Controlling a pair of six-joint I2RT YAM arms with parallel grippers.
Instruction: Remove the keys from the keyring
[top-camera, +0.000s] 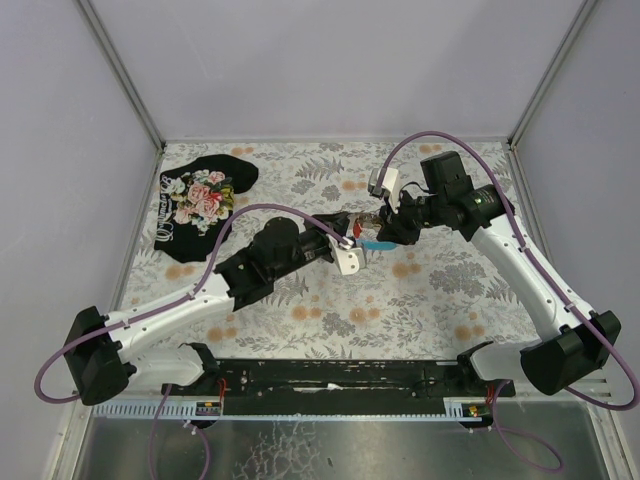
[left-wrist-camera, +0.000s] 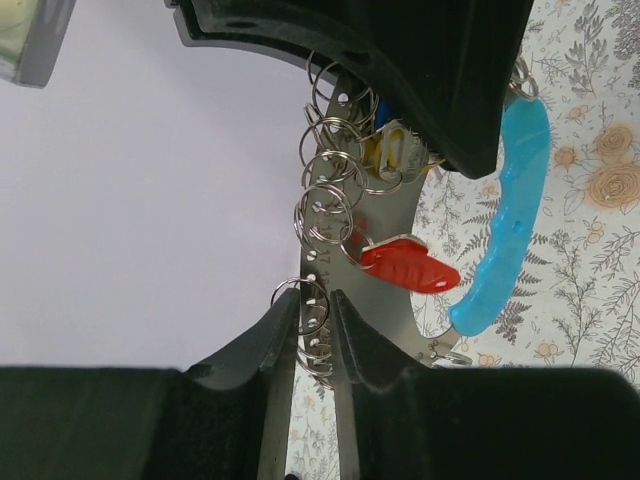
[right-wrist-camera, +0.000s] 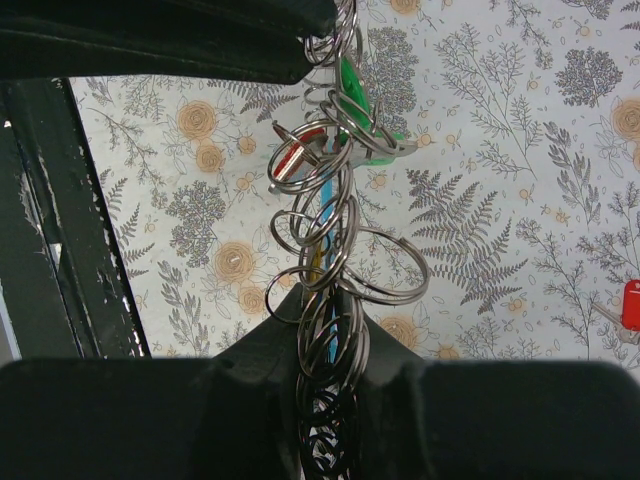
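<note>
A metal keyring holder (left-wrist-camera: 385, 215) strung with many silver rings (right-wrist-camera: 330, 230) is held up mid-air between the arms. It carries a red tag, a cyan piece and, in the right wrist view, a green one (right-wrist-camera: 355, 90). My right gripper (top-camera: 385, 225) is shut on the holder. My left gripper is at the holder's edge, fingertips close together at a ring; whether it grips that ring is unclear.
A black floral cloth (top-camera: 200, 205) lies at the left of the patterned table. A small red object (right-wrist-camera: 630, 305) lies on the table in the right wrist view. The table's front is clear.
</note>
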